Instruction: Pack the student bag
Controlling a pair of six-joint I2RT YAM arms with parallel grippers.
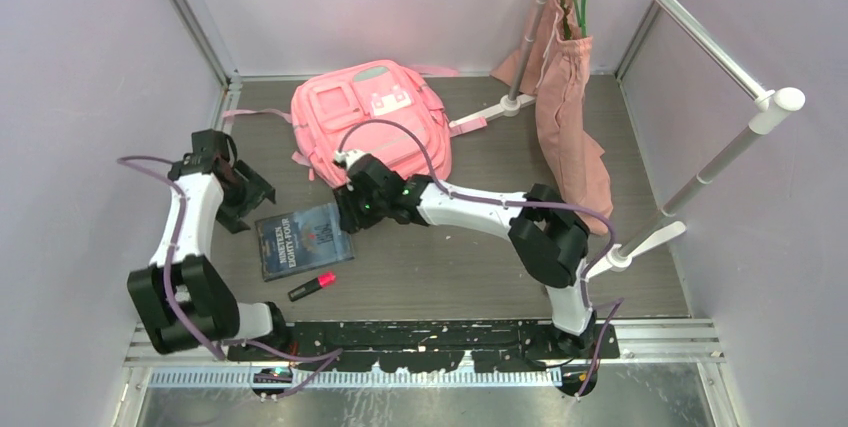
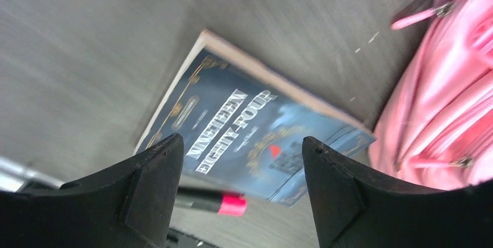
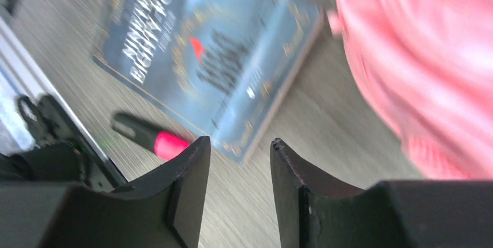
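A dark blue book [image 1: 300,242], titled Nineteen Eighty-Four, lies flat on the floor below the pink backpack [image 1: 370,122]. A black marker with a pink cap [image 1: 312,286] lies beside the book's lower edge. My left gripper [image 1: 247,209] is open above and left of the book, with nothing between its fingers in the left wrist view. My right gripper [image 1: 352,209] is over the book's upper right, beside the backpack; in the right wrist view its fingers stand apart with nothing between them.
A white rack [image 1: 725,159] with a pink garment on a green hanger stands on the right. Bare floor [image 1: 460,282] lies right of the book. Walls bound the sides and back.
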